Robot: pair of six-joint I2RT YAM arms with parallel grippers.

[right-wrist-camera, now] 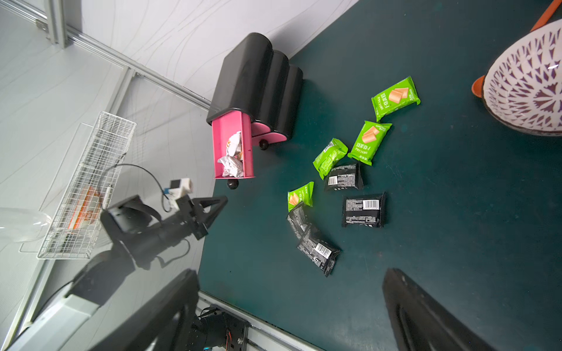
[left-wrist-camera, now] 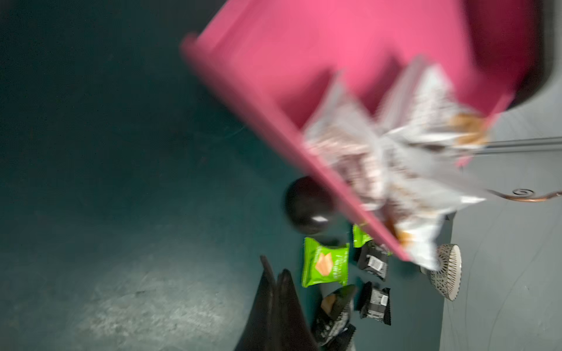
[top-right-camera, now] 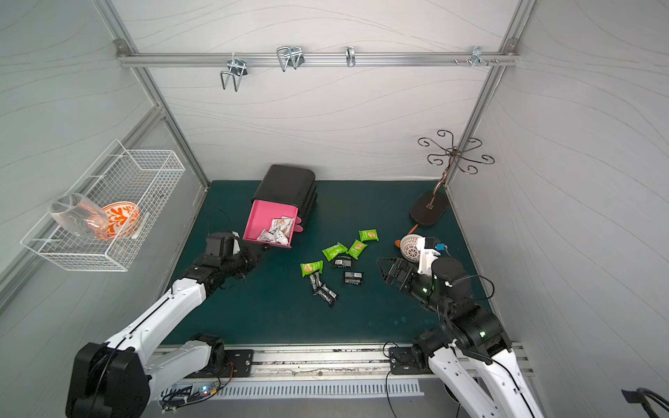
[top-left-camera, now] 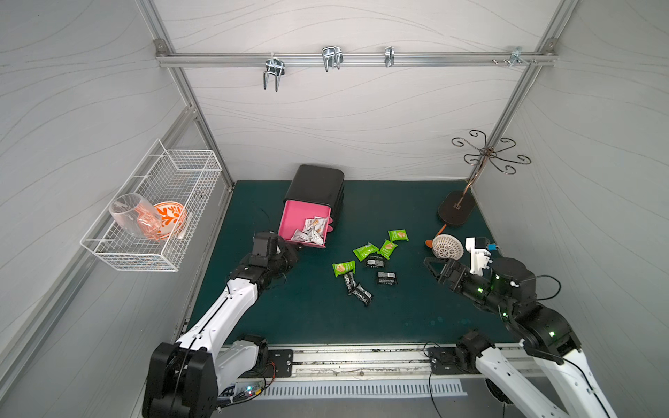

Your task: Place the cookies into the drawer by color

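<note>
The black drawer unit [top-left-camera: 315, 182] stands at the back with its top pink drawer [top-left-camera: 295, 214] pulled out. Several white cookie packets [left-wrist-camera: 404, 158] lie together in that drawer, toward its front. Green packets [right-wrist-camera: 395, 98] and black packets [right-wrist-camera: 364, 210] are spread over the middle of the table, some touching. My left gripper is shut, with nothing showing between its fingertips; in the top left view it is close to the drawer's front left corner, outside it. The right gripper is open and empty, right of the loose packets.
A patterned bowl [right-wrist-camera: 527, 82] and an orange-handled utensil [right-wrist-camera: 477, 86] sit on the right, near the dark metal stand [top-left-camera: 456, 207]. The wire basket [top-left-camera: 163, 209] with a glass and plate hangs at left. The table's front strip is clear.
</note>
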